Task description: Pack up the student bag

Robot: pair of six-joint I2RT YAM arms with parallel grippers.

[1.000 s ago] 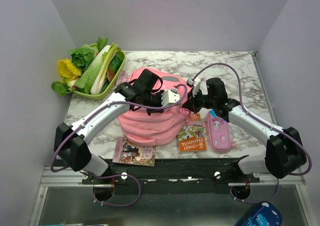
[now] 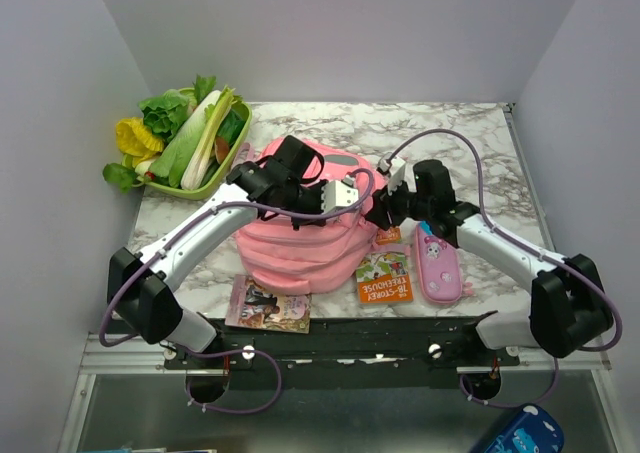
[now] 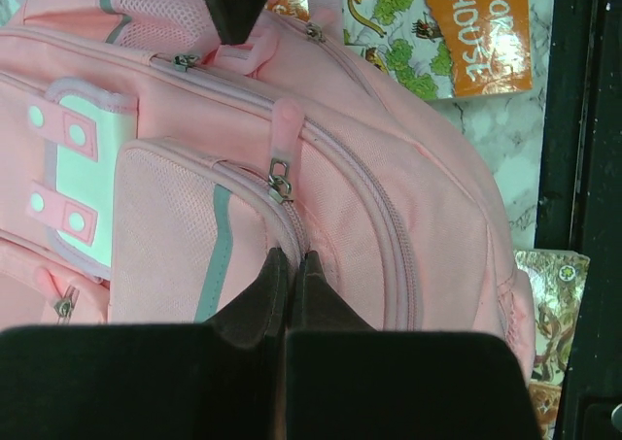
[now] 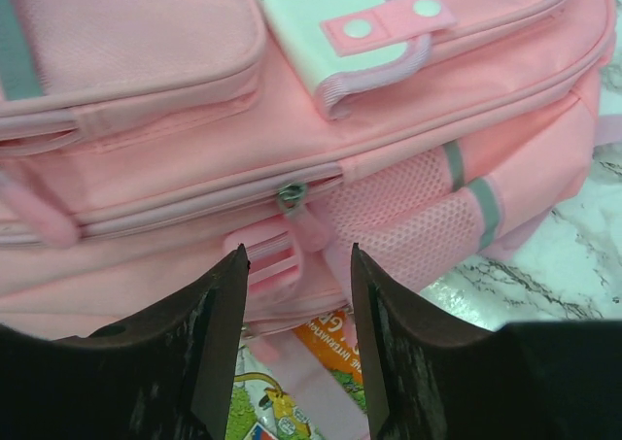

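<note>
The pink school bag (image 2: 300, 243) lies on the marble table. In the left wrist view my left gripper is shut at the front pocket's zipper edge, with a thin fold of the bag seemingly pinched between its tips. A zipper pull (image 3: 282, 153) hangs just ahead of them. Over the bag's right side, my right gripper is open, its fingers either side of a zipper pull (image 4: 309, 226) and pink loop. An orange-and-green book (image 2: 384, 279), another picture book (image 2: 268, 306) and a pink pencil case (image 2: 438, 268) lie around the bag.
A green basket (image 2: 243, 133) of vegetables stands at the back left. At the front, a dark table edge (image 2: 340, 341) drops off, with a blue item (image 2: 525, 431) below at the right. The back right of the table is clear.
</note>
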